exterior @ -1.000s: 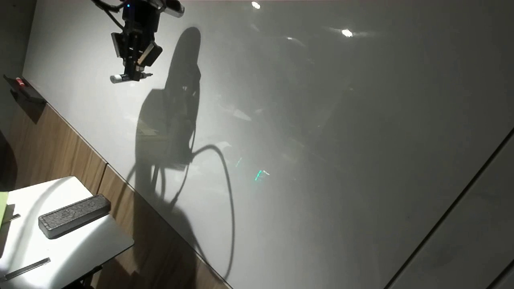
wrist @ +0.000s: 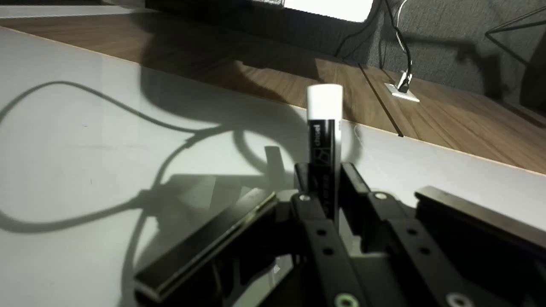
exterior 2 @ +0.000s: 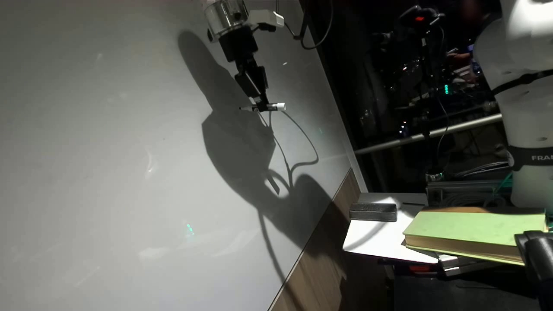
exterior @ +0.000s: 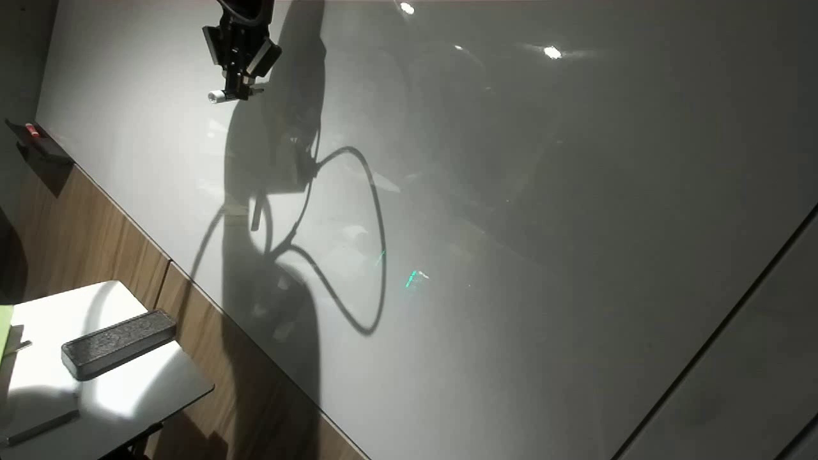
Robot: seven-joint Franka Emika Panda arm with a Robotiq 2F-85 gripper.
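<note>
My gripper is shut on a marker, high up in front of the large whiteboard. White-capped and dark-labelled, the marker lies across the fingertips in exterior view 2, its dark tip pointing left toward the board. Its shadow falls well below it, so it appears apart from the surface. In the wrist view the marker's white end stands out beyond the fingers, with one dark finger on either side of its label. The tip end is hidden there.
A dark eraser-like block rests on a small white table. Beside it lies a green book. Wood panelling borders the board's lower edge. A small dark holder sits at far left. Much of the board is bare.
Seen in exterior view 1, my gripper has moved up and to the right with the marker still held. Its shadow has shifted up the board. The table's things have stayed put.
</note>
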